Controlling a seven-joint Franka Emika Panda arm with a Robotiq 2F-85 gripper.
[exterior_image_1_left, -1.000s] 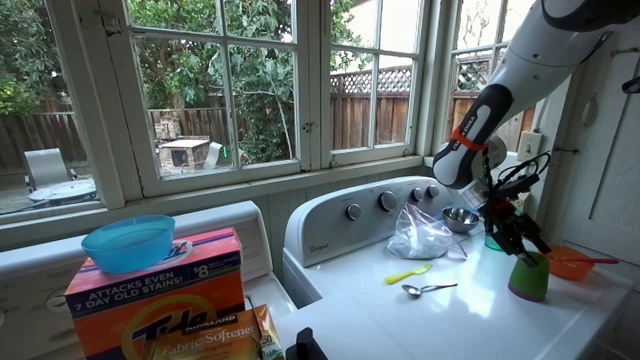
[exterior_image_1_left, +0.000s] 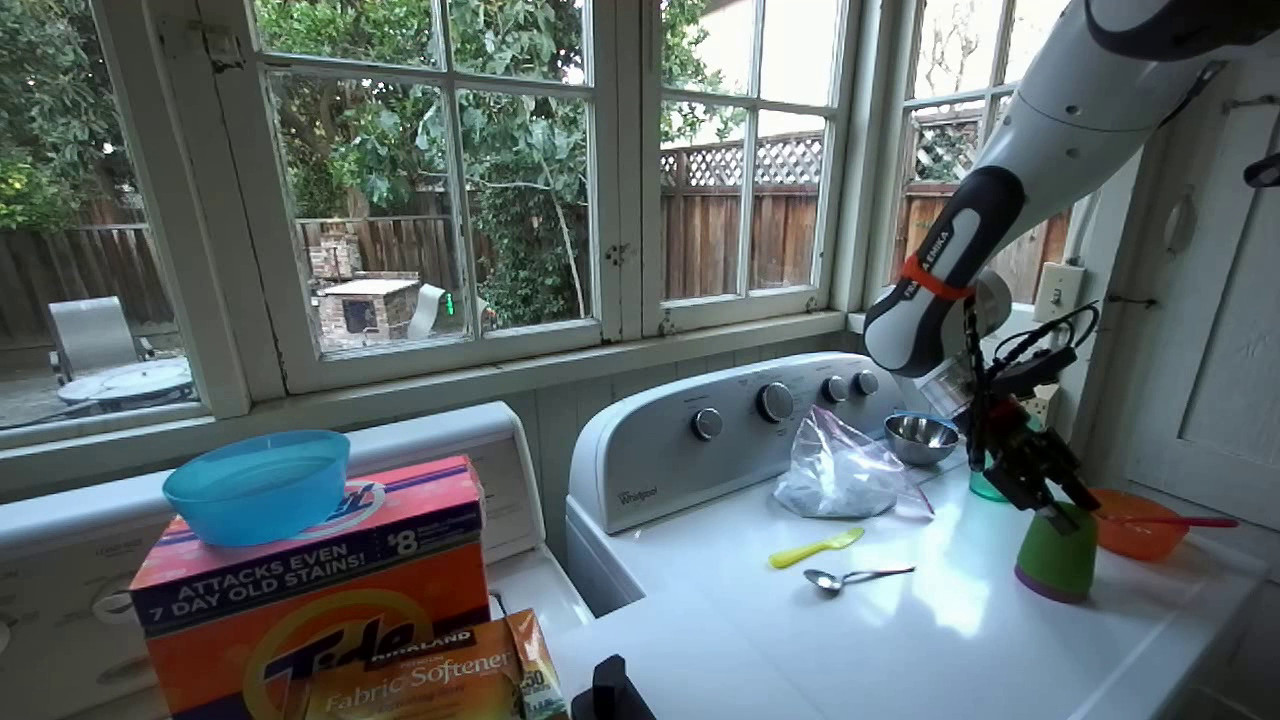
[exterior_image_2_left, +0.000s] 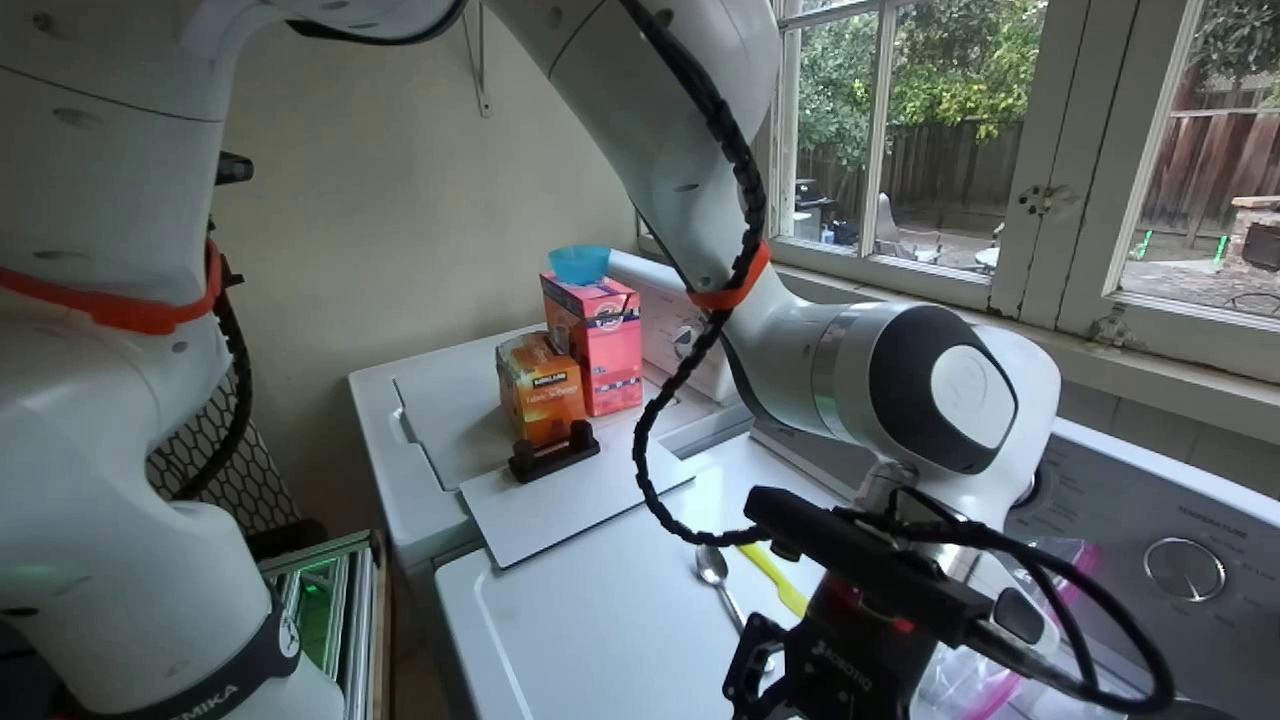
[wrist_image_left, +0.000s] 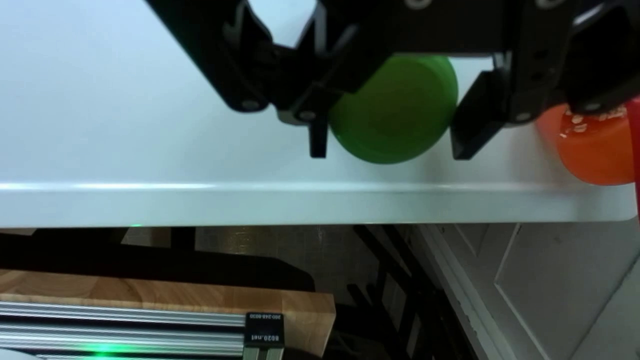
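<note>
A green cup (exterior_image_1_left: 1058, 554) with a purple edge at its base stands on the white appliance top, its narrow end up. My gripper (exterior_image_1_left: 1076, 509) reaches down over the cup from above. In the wrist view the fingers (wrist_image_left: 318, 139) stand apart on either side of the round green cup (wrist_image_left: 396, 114), very close to its sides. Whether either finger touches it, I cannot tell. The second exterior view shows the gripper's body, but the cup is out of that view.
An orange bowl (exterior_image_1_left: 1140, 526) with a red utensil sits right beside the cup. Farther left lie a spoon (exterior_image_1_left: 828, 581), a yellow-green utensil (exterior_image_1_left: 816, 548) and a clear bag (exterior_image_1_left: 840, 474). A metal bowl (exterior_image_1_left: 921, 439) stands behind. The appliance's front edge (wrist_image_left: 240, 207) runs close to the cup.
</note>
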